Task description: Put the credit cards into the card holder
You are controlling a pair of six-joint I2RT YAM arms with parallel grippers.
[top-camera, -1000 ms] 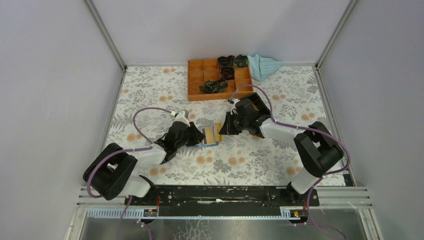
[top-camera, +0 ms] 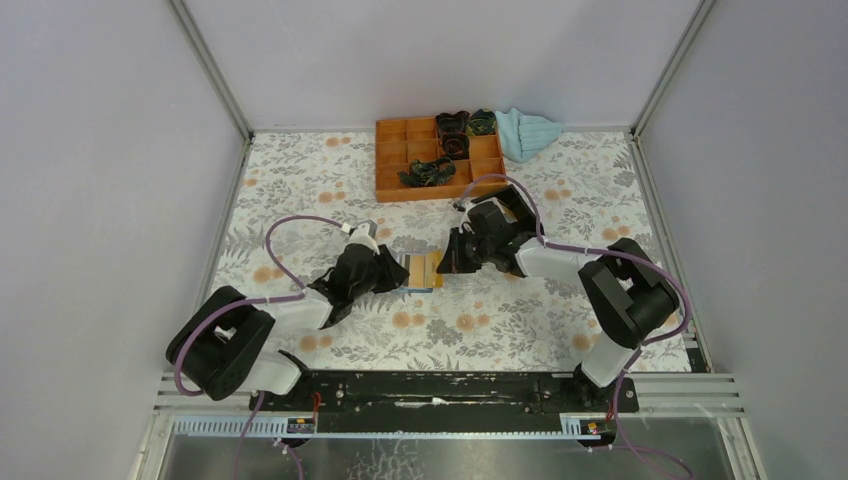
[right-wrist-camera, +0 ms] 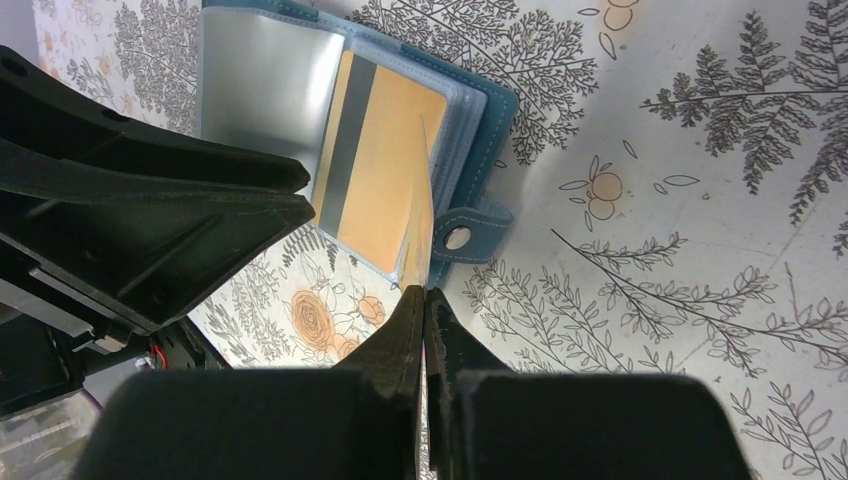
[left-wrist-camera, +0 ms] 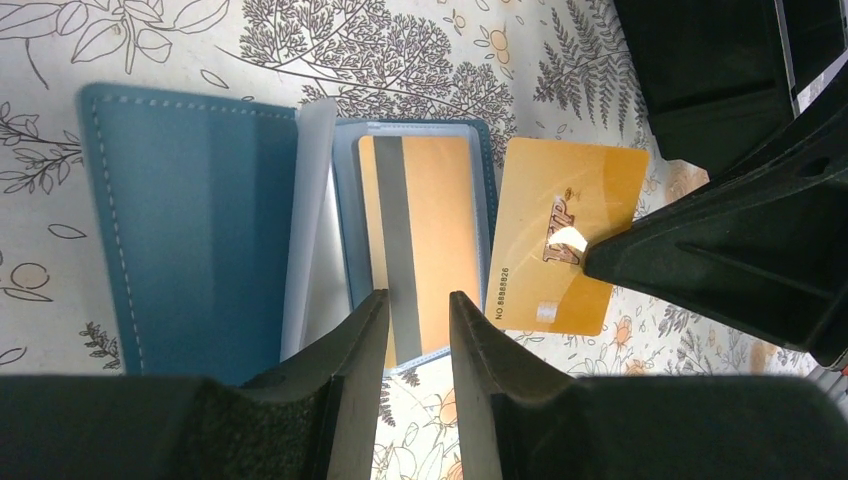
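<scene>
The blue card holder (left-wrist-camera: 180, 230) lies unfolded on the table. In its sleeve sits an orange card (left-wrist-camera: 435, 220) with a grey stripe. My right gripper is shut on a gold VIP card; the right wrist view shows this card (right-wrist-camera: 420, 225) nearly edge-on, above the holder's right part. Seen from the left wrist, the gold card is just right of the sleeve. My left gripper stands partly open at the sleeve's near end, a gap between its fingertips and no card visibly gripped.
A brown compartment tray (top-camera: 390, 160) with dark items stands at the back, a light blue cloth (top-camera: 528, 135) beside it. A black box (top-camera: 520, 205) is behind the right arm. The table's front middle is free. Both grippers are close together.
The right gripper and its gold card have shifted slightly left in the top view. The holder also appears slightly turned. The left arm looks almost still.
</scene>
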